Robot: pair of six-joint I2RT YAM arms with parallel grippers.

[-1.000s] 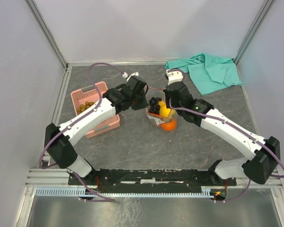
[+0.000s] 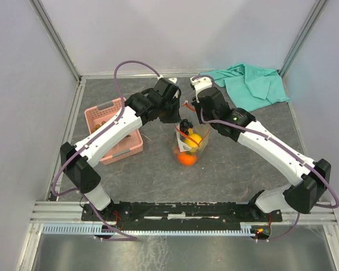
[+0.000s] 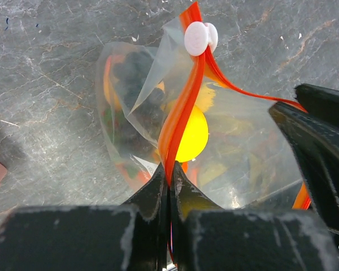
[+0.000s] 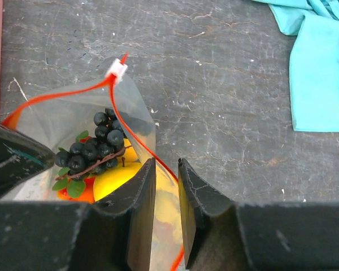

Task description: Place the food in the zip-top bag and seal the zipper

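Note:
The clear zip top bag (image 2: 204,134) with an orange zipper rim is held up mid-table, its mouth gaping. Inside are dark grapes (image 4: 96,148), a yellow fruit (image 4: 114,179) and an orange fruit (image 2: 186,158) at the bottom. My left gripper is shut on the bag's orange rim. On the opposite part of the rim, my right gripper stands part open, with the orange strip running between its separated fingers. A white zipper slider (image 3: 198,38) sits at one corner of the mouth, apart from both grippers in the wrist views.
A pink basket (image 2: 137,148) stands left of the bag, partly under the left arm, with small items inside. Folded teal cloth (image 2: 254,87) lies at the back right. Grey tabletop is clear in front of the bag.
My left gripper has moved right and the bag's mouth has changed shape with it. The fruit has swung left and the bag hangs more upright. The right gripper has shifted slightly left and back.

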